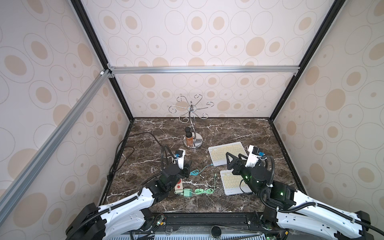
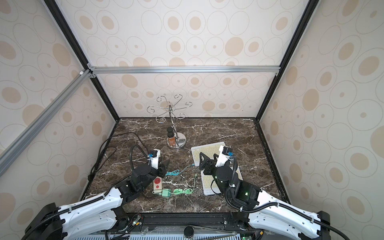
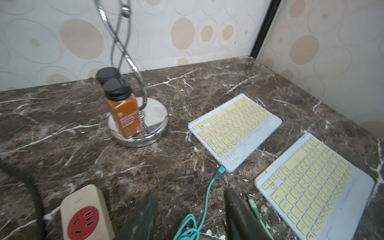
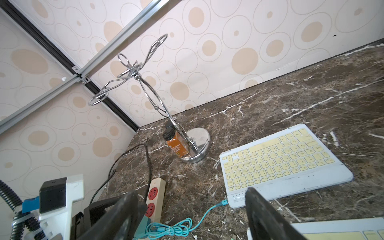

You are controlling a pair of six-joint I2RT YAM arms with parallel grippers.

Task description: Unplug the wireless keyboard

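The far white keyboard (image 3: 235,132) has the blue cable's connector (image 3: 220,171) at its near-left corner. In the left wrist view, the near keyboard (image 3: 316,186) has the green cable's end (image 3: 252,200) lying beside it, apart from it. My left gripper stands apart-fingered over the blue cable coil (image 3: 188,230), nothing between the fingers. My right gripper is open and empty, above the keyboards' left side. A power strip (image 4: 158,196) carries a blue-green adapter (image 4: 142,228), and the left arm partly covers the strip. A green adapter (image 1: 187,192) sits at the strip's near end.
A chrome stand (image 4: 200,140) with orange bottles (image 4: 176,144) at its base rises toward the back. The black power cord (image 1: 118,156) loops along the left side. Free marble tabletop (image 1: 256,130) lies at the back right.
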